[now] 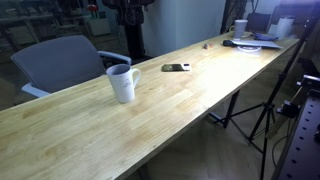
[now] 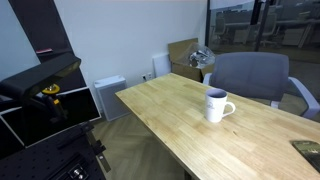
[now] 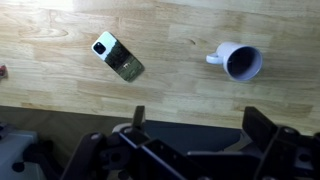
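A white mug [image 1: 122, 84] stands upright on the wooden table [image 1: 80, 128], its handle on the right in exterior view 1. The same mug [image 2: 215, 104] appears near the middle of exterior view 2. From above, the wrist view shows the mug [image 3: 239, 61] at upper right, its dark inside empty as far as I can see. A phone [image 3: 118, 56] lies flat at upper left there, and the phone [image 1: 176, 67] is behind and right of the mug in exterior view 1. My gripper is open, its fingers wide apart with nothing between them, clear of both objects.
A grey chair [image 1: 65, 65] is pushed up against the table's far side. At the table's far right end are a white cup [image 1: 240, 28] and some flat items. A tripod [image 1: 268, 105] stands off the front edge. Much of the tabletop around the mug is bare.
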